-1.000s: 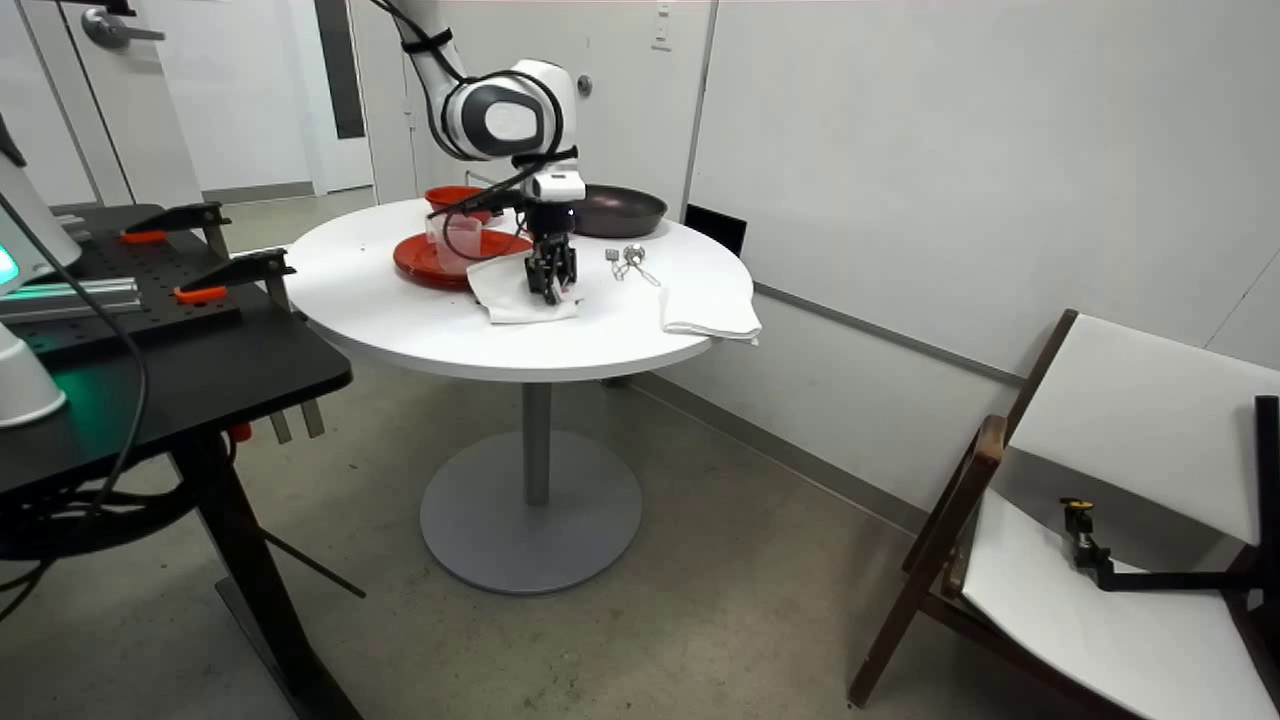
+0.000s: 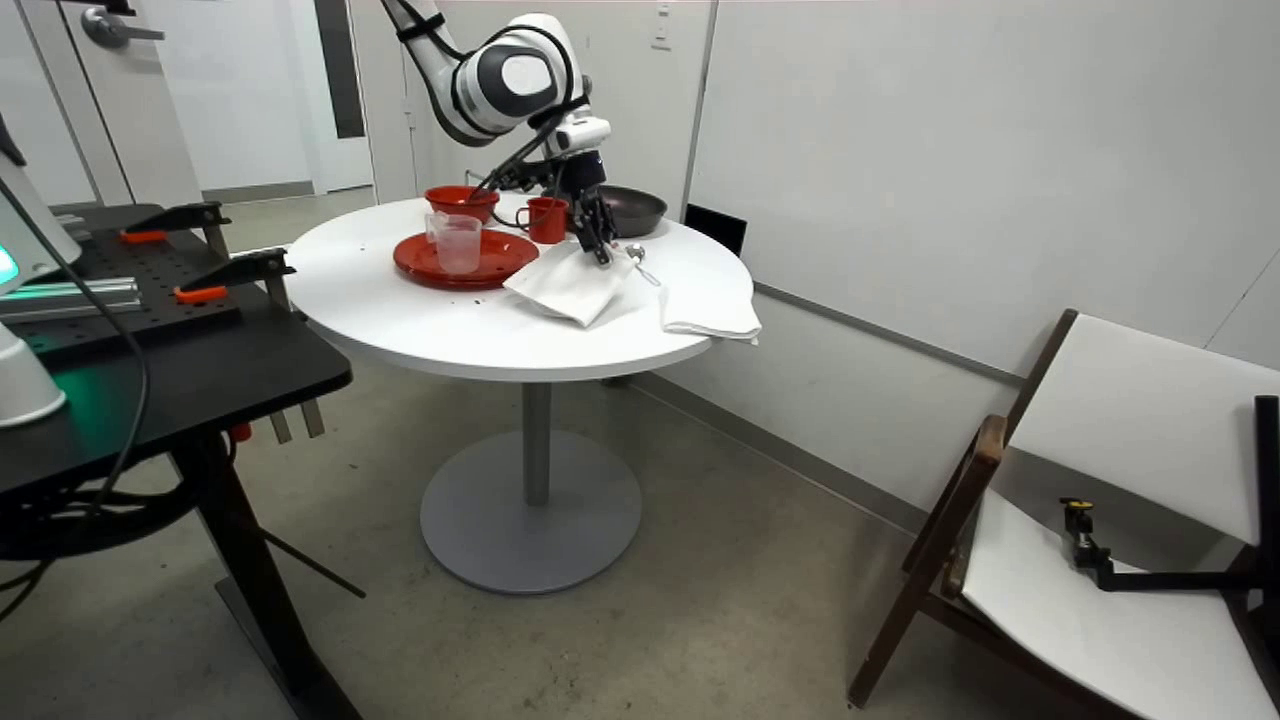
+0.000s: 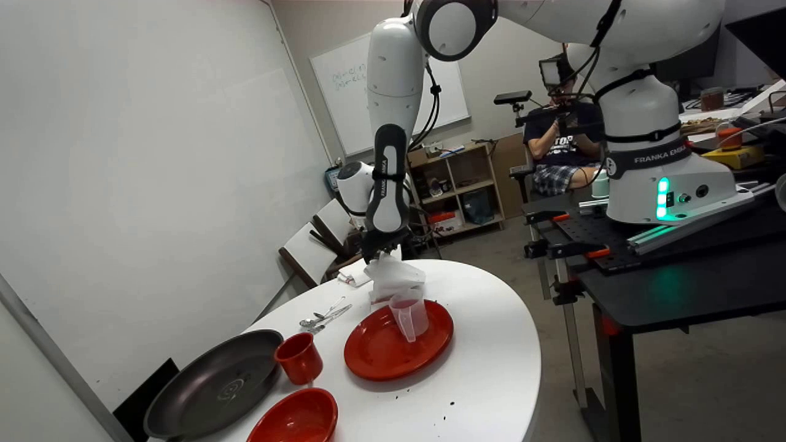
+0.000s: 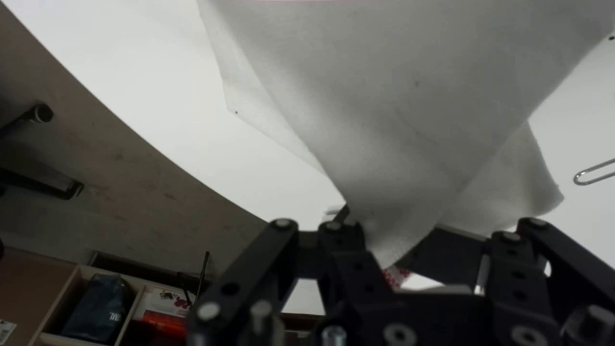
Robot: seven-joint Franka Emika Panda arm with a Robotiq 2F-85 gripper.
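Note:
A white cloth (image 2: 566, 283) hangs from my gripper (image 2: 601, 250), which is shut on one part of it above the round white table. Its lower folds spread just right of the stacked red plates (image 2: 416, 256) in exterior view 1. In exterior view 2 the raised cloth (image 3: 395, 279) stands behind the plate with the clear cup (image 3: 407, 315). Seen from the wrist, the cloth (image 4: 415, 104) narrows down towards the dark fingers (image 4: 344, 245); the exact pinch is hard to make out.
Metal utensils (image 3: 325, 317) lie near the cloth. A second folded white cloth (image 2: 714, 314) sits at the table's edge. A red mug (image 2: 548, 221), a red bowl (image 2: 461, 199) and a dark pan (image 2: 636, 211) occupy the back. The table's front (image 2: 480, 342) is mostly bare.
My gripper has moved right and up in exterior view 1, tilting. The cloth, flat beneath it before, has been drawn rightwards and partly lifted with it.

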